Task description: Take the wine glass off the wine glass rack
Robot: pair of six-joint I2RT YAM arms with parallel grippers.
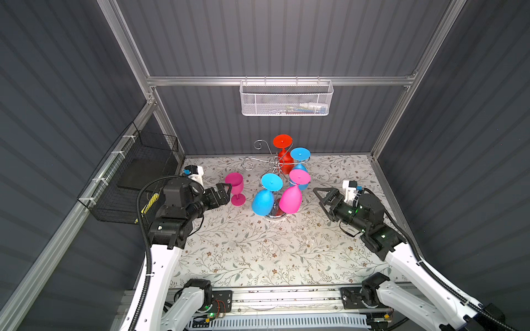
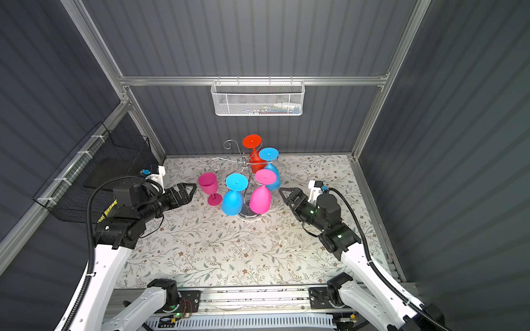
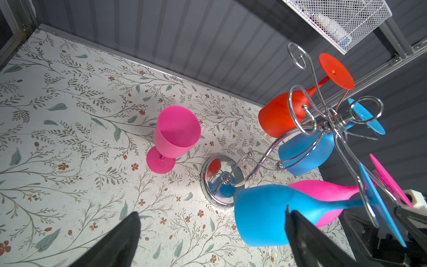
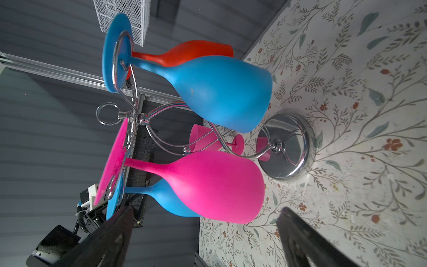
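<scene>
A chrome rack (image 3: 271,158) holds upside-down wine glasses: a red one (image 1: 286,161) at the back, blue ones (image 2: 232,203) (image 4: 218,93) and a pink one (image 4: 218,187) toward the front. A separate pink glass (image 3: 178,131) stands upright on the table, left of the rack. My left gripper (image 1: 223,193) stands open beside that glass in the overhead views, apart from the rack. My right gripper (image 1: 321,199) is open just right of the hanging pink and blue glasses; in the right wrist view the pink glass lies ahead between its fingers, not touched.
A black wire basket (image 1: 127,182) hangs on the left wall, a white mesh basket (image 2: 257,99) on the back wall above the rack. The patterned table (image 1: 276,253) is clear at the front and right.
</scene>
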